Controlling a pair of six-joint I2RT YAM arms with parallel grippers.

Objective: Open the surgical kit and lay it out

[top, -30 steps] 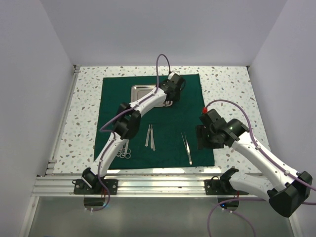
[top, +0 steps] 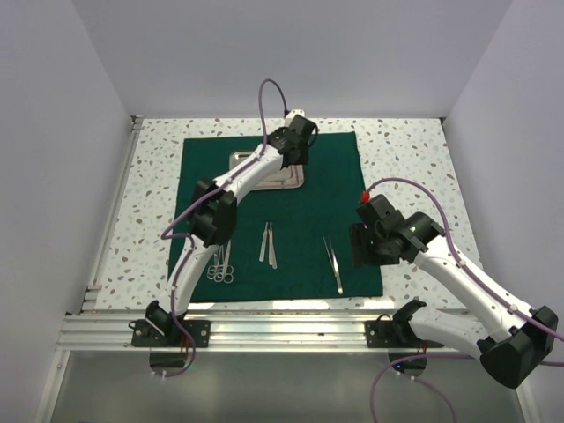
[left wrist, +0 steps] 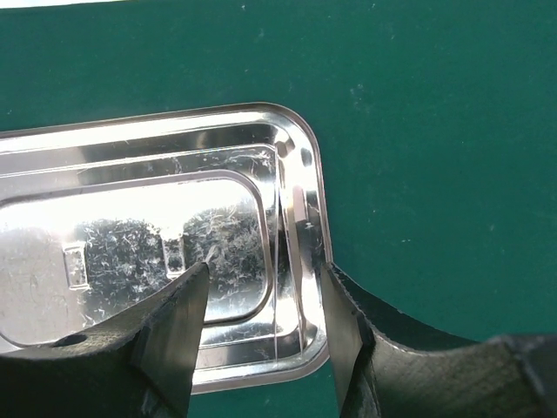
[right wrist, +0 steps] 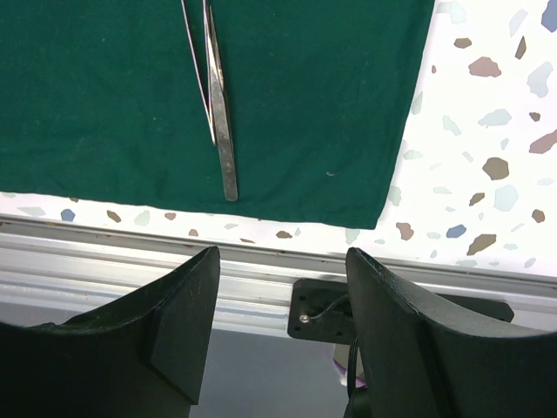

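Note:
A shiny metal tray [top: 284,184] lies on the far part of the green cloth; in the left wrist view its right end shows, with the rim [left wrist: 318,200] and an empty recessed floor. My left gripper is over that right end, its fingers apart, one above the tray's inside and the other by the outer rim. Nothing is visibly held there. Scissors [top: 220,272], two slim instruments [top: 263,242] and tweezers [top: 334,267] rest on the near half of the cloth. My right gripper is open and empty, hovering near the cloth's front right corner.
The green cloth [top: 308,216] is bare between the tray and the instruments, and right of the tray. Speckled table surface [top: 414,159] surrounds it. A metal rail [top: 291,326] runs along the front edge. My left arm crosses over the cloth's left side.
The left gripper has moved left and farther back from where it was one second ago. The tray has shifted slightly left. The right arm and the instruments stay put.

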